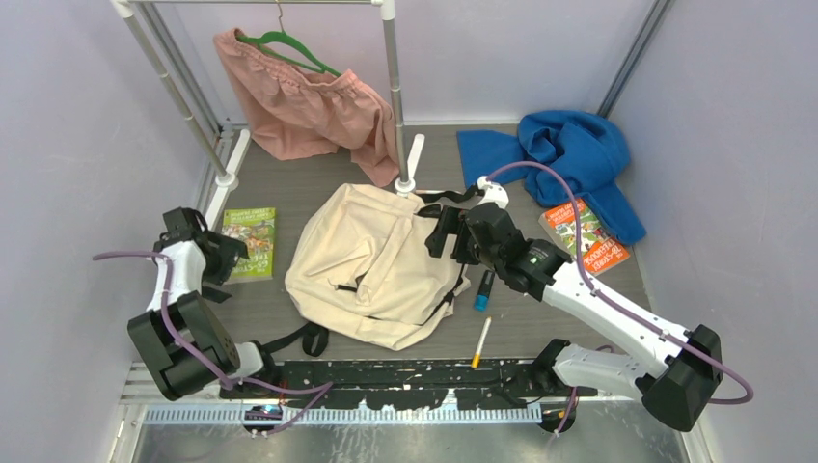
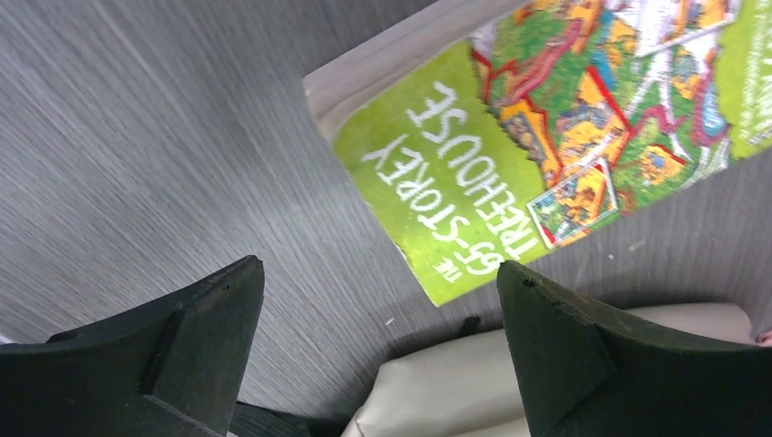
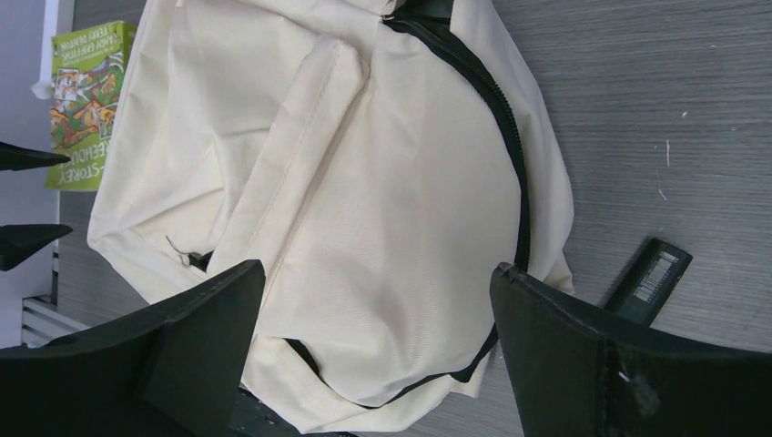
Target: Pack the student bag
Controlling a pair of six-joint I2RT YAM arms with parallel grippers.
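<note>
A cream bag [image 1: 367,260] lies flat in the middle of the floor, its dark zip along the right side. The green Treehouse book [image 1: 249,241] lies left of it; in the left wrist view its cover [image 2: 437,182] fills the space ahead of my left gripper, which is open with nothing between its fingers. My right gripper hangs open over the right part of the bag, empty. An orange book [image 1: 598,246] lies at the right, partly under blue cloth. A dark marker [image 1: 485,289] and a yellow-white pen [image 1: 482,338] lie right of the bag.
A pink garment [image 1: 318,116] hangs on a green hanger from the rack [image 1: 394,96] at the back. A blue cloth [image 1: 569,154] is piled back right. Black straps reach out from the bag's lower left. Bare floor shows around the books and pens.
</note>
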